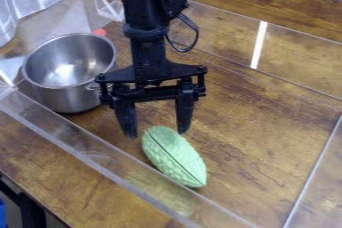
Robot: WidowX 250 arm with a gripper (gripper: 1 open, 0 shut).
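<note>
The black gripper [155, 122] hangs over the middle of the table, its fingers spread open and pointing down, with nothing seen between them. Just below and a little right of it, a pale green, textured elongated object [175, 160], like a bitter melon, lies on the wood. To the left of the gripper stands a steel pot [64, 64], apparently empty, partly behind the gripper's housing on its right side.
The wooden table [254, 142] is bare to the right. Clear low walls [94, 150] border the front left and the right edge. A crumpled light material lies at the back left, behind the pot.
</note>
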